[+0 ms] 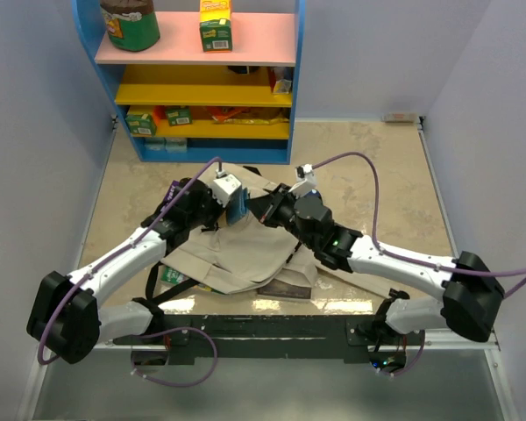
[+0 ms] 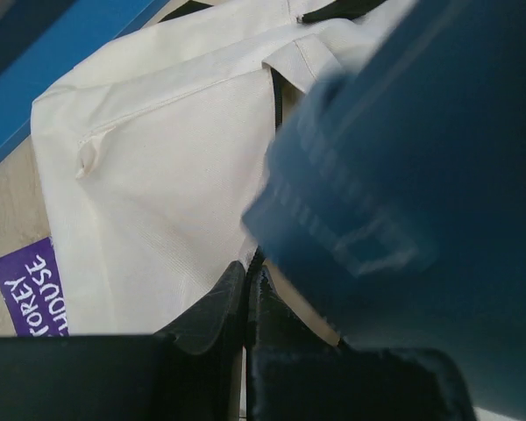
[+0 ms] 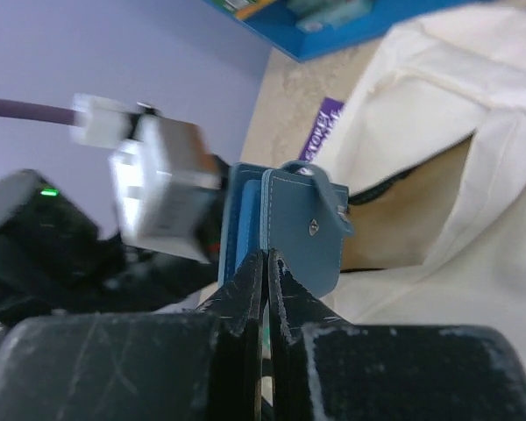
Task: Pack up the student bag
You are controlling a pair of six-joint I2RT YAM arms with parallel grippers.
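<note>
The cream cloth bag (image 1: 237,259) lies on the floor, its mouth partly open. At the mouth's edge my left gripper is shut on the bag's dark-trimmed rim. My right gripper is shut on the edge of a thin blue notebook (image 3: 302,224). Over the bag's opening, close beside the left gripper, hangs the notebook (image 1: 237,206). Seen from the left wrist, the notebook (image 2: 403,193) is a large blurred shape hiding much of the bag. Whether it touches the bag, I cannot tell.
Behind the bag stands a blue-framed shelf (image 1: 202,85) with boxes on it. A purple book (image 2: 33,289) with lettering lies beside the bag. My right arm mostly covers a blue case right of the bag. Floor (image 1: 386,189) at the right is free.
</note>
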